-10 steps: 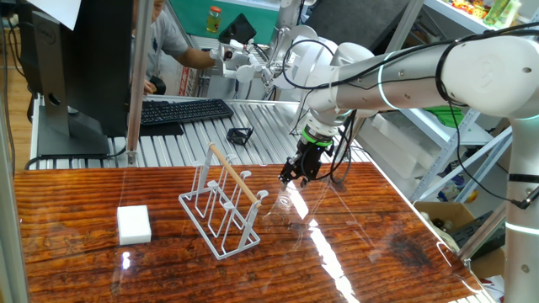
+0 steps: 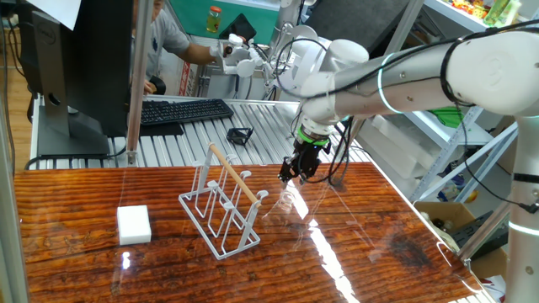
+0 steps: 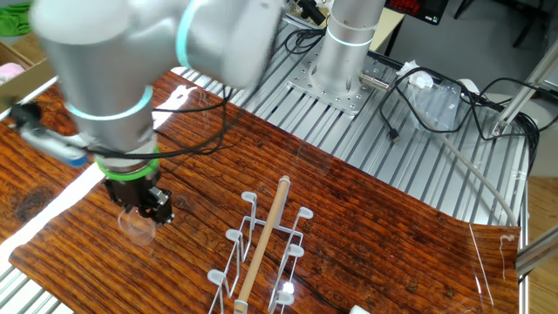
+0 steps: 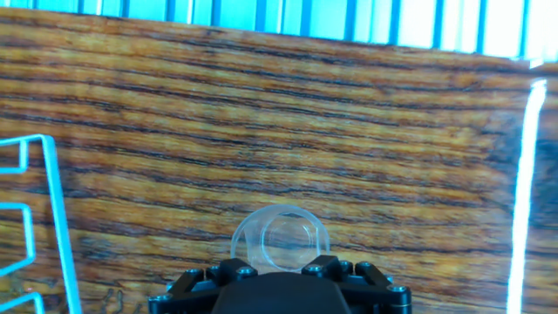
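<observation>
A clear, round cup [image 4: 314, 222] shows at the bottom middle of the wrist view, right at the black fingertips of my gripper. The two finger sides stand near its near left and right edges; the near part of the cup is hidden behind the gripper. In exterior view 2, the cup [image 3: 137, 228] shows faintly just below the gripper [image 3: 148, 209]. Exterior view 1 has the gripper [image 2: 295, 172] low over the far part of the wooden table, the cup hardly visible there. Whether the fingers grip the cup cannot be made out.
Left of the gripper stands a white wire rack [image 2: 221, 220] with upright prongs and a wooden top bar [image 2: 236, 174]. A white block [image 2: 133, 225] lies farther left. The wooden table [image 2: 337, 227] is clear in front and to the right.
My gripper has shifted slightly to the left in exterior view 1. The faint cup outline below it earlier is harder to see now. Rack and block have stayed put.
</observation>
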